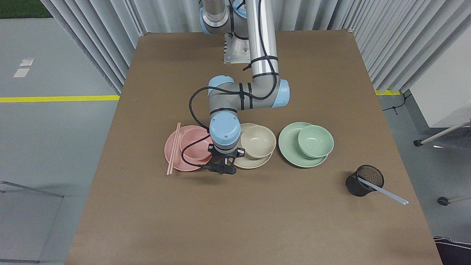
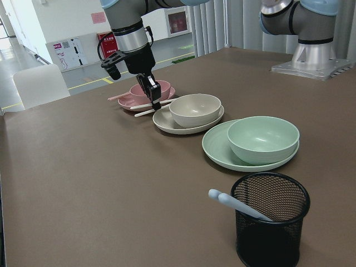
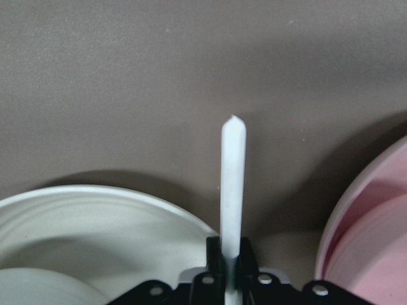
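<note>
My gripper hangs low between the cream plate and the pink plate. In the wrist view its fingers are closed around a white chopstick. A cream bowl sits on the cream plate, and a pink bowl on the pink plate, with pink chopsticks lying along its left side. In the front view the wrist hides the space between the two sets.
A green bowl on a green plate stands to the right. A black mesh cup holds pale blue chopsticks near the right edge. The table's front half is otherwise clear.
</note>
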